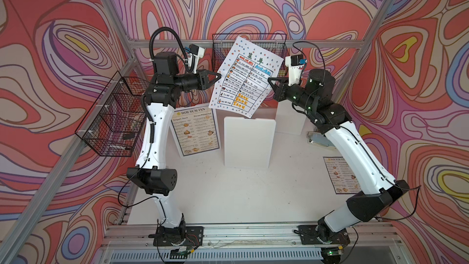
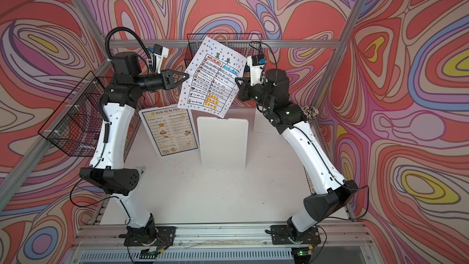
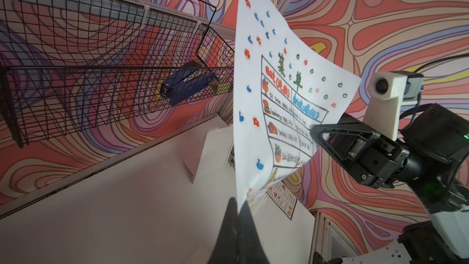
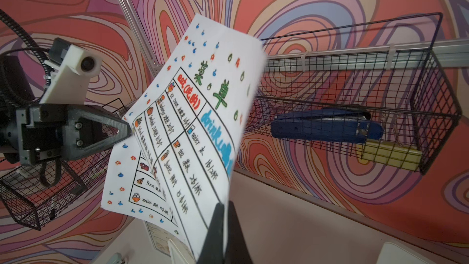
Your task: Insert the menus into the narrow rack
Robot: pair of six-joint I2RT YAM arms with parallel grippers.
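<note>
A white hand-drawn menu (image 1: 246, 79) hangs in the air between my arms, tilted and slightly bowed. At its left edge my left gripper (image 1: 218, 74) is shut on the sheet; the left wrist view has the paper's edge (image 3: 240, 185) running down to the fingertips. My right gripper (image 1: 269, 80) pinches the opposite edge, and the sheet (image 4: 215, 176) meets its closed fingers in the right wrist view. Below the menu stands an upright white panel (image 1: 249, 142), perhaps the rack; its slot cannot be made out. A printed DIM SUM INN menu (image 1: 196, 129) leans at its left.
Another menu (image 1: 342, 175) lies flat on the right of the table. A white panel (image 1: 290, 117) stands behind on the right. Wire baskets hang at the back (image 4: 351, 73) and on the left (image 1: 110, 122). The table's front (image 1: 234, 195) is clear.
</note>
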